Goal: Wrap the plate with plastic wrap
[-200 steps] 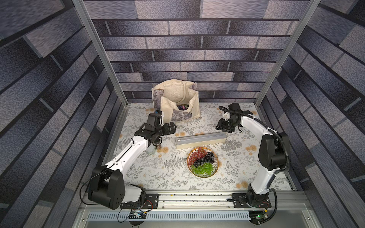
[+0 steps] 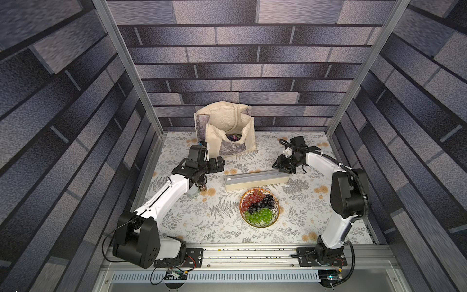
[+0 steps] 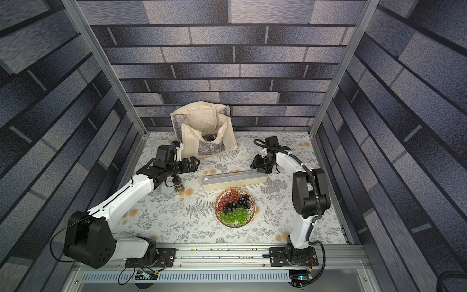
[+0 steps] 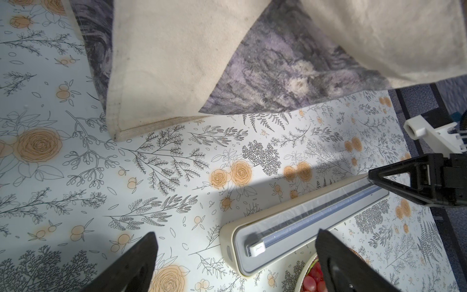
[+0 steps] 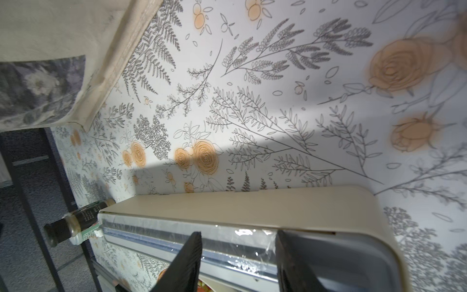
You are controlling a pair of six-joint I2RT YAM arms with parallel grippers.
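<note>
A long cream plastic-wrap dispenser lies across the middle of the table, clear film stretched along its top. Just in front of it, the round plate with its wire-like rim bears red, dark and green grapes. My right gripper is at the dispenser's right end, its fingers parted over the film's loose edge; whether they touch the film is unclear. Over the left side, behind the dispenser's left end, my left gripper hangs open with nothing between its fingers.
At the back stands a cream fabric bag, open-topped with a dark item inside. A small dark-capped jar and a clear container sit beneath the left arm. The table's front and right are clear.
My right gripper has come lower and slightly left, down onto the dispenser's right end. Left arm, dispenser and plate have stayed put.
</note>
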